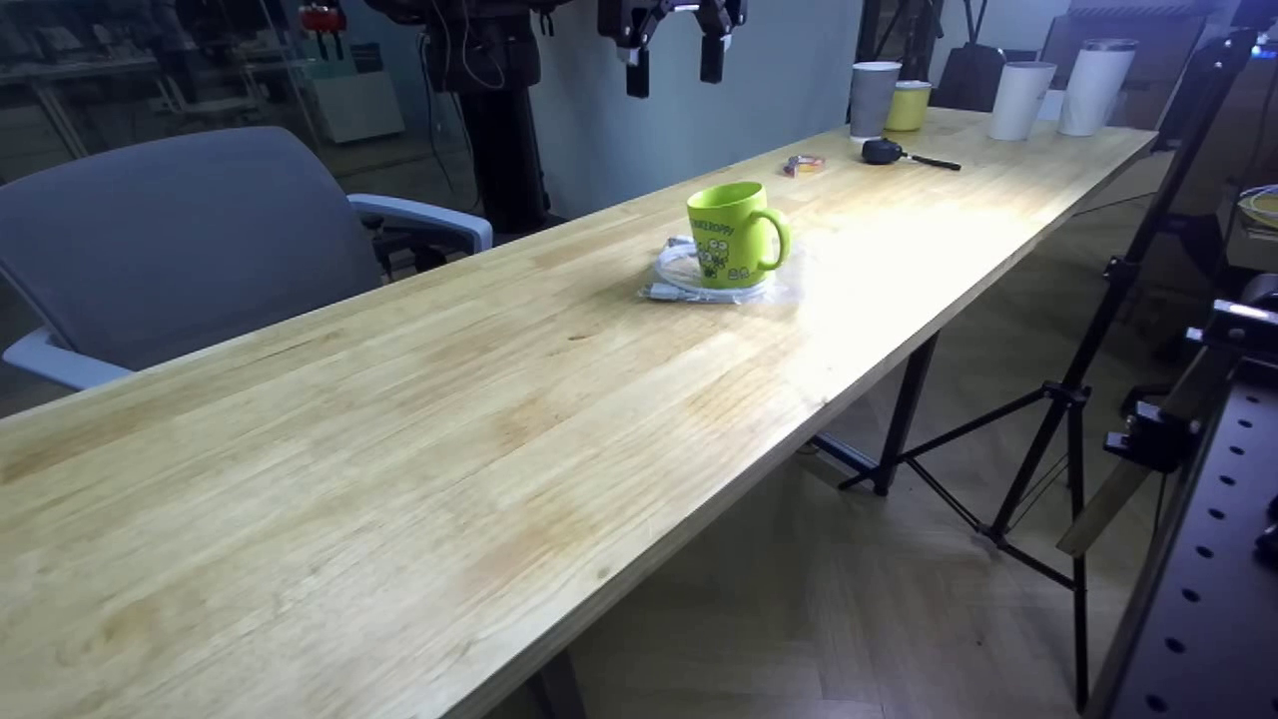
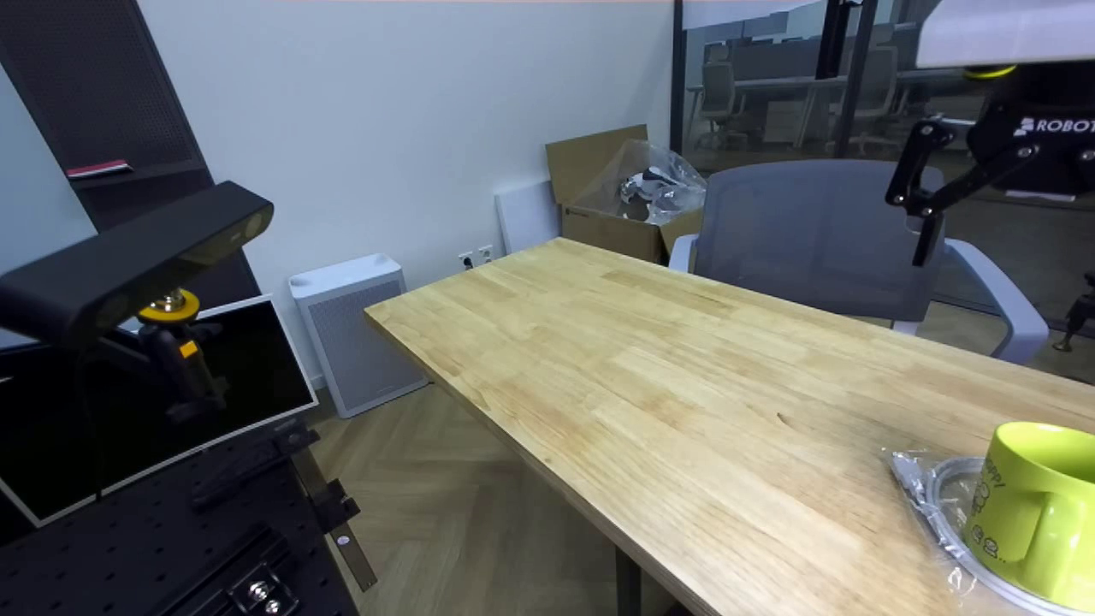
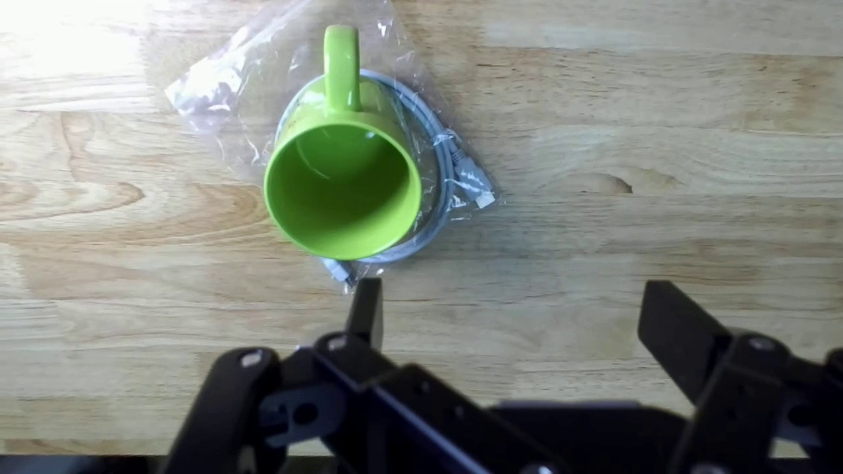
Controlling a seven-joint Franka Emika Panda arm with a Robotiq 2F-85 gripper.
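Note:
A lime-green mug (image 1: 728, 240) with a cartoon print stands upright on a bagged, coiled cable (image 1: 673, 271) on the wooden table. From above, the wrist view shows the mug (image 3: 344, 189) empty, its handle pointing to the top of the picture, and the grey cable (image 3: 439, 150) ringing its base inside clear plastic. My gripper (image 1: 674, 77) hangs in the air, higher than the mug and apart from it. In the wrist view the gripper is open, with only bare tabletop seen between its fingers.
At the table's far end stand a grey cup (image 1: 874, 101), a yellow cup (image 1: 908, 106), a white cup (image 1: 1020, 101) and a white tumbler (image 1: 1096, 89). A black corded item (image 1: 884, 151) and a small packet (image 1: 804, 166) lie nearer. The near tabletop (image 1: 359, 467) is clear.

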